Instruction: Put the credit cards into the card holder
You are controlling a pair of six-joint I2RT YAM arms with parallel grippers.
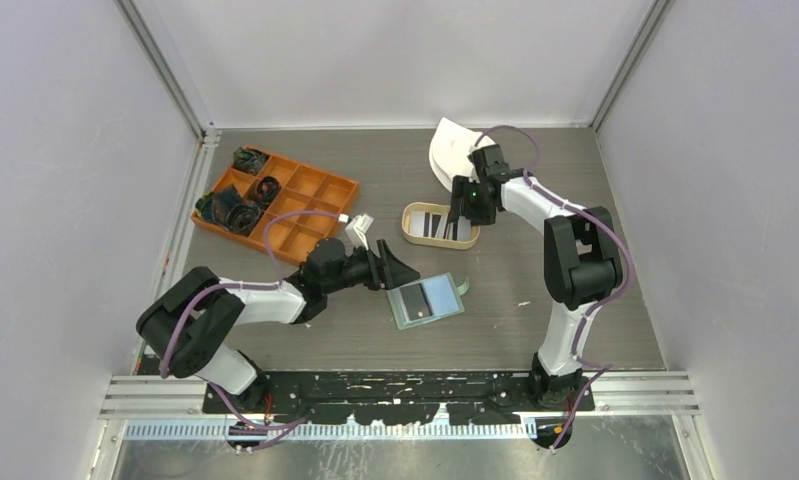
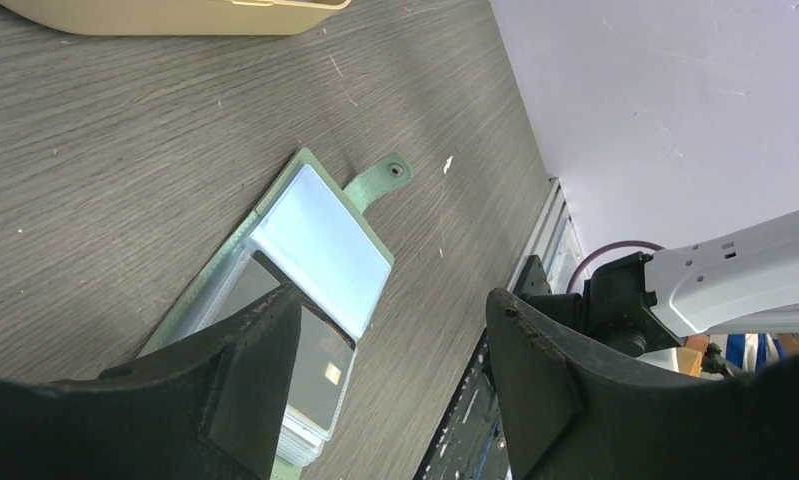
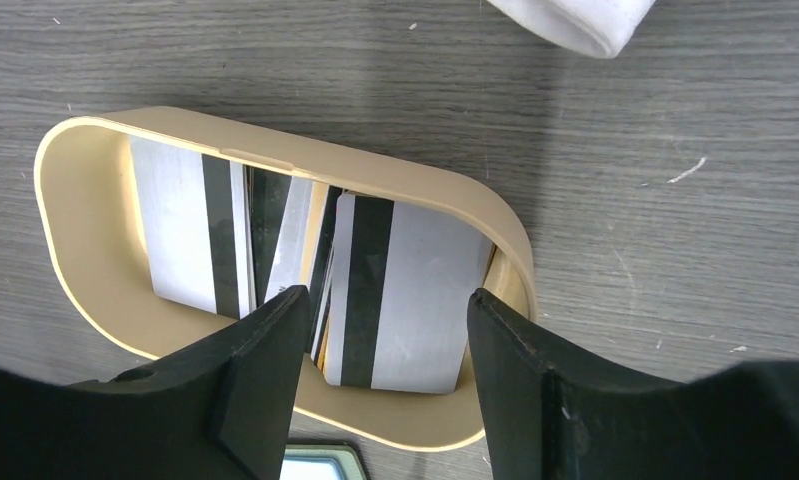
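A green card holder (image 1: 428,302) lies open on the table, its strap with a snap sticking out to the right. In the left wrist view its clear sleeves (image 2: 322,248) show, one with a grey card (image 2: 315,370). My left gripper is apart above the holder's left side, fingers spread with nothing between them. Several grey cards with black stripes lie in a beige oval basket (image 3: 105,290). The rightmost card (image 3: 430,300) rests flat under my right gripper, which hangs open over the basket's right part, touching no card that I can see.
An orange compartment tray (image 1: 330,190) with dark coiled items stands at the back left. Behind the basket lies a white cloth-like item (image 1: 450,150). The table right of the holder is clear.
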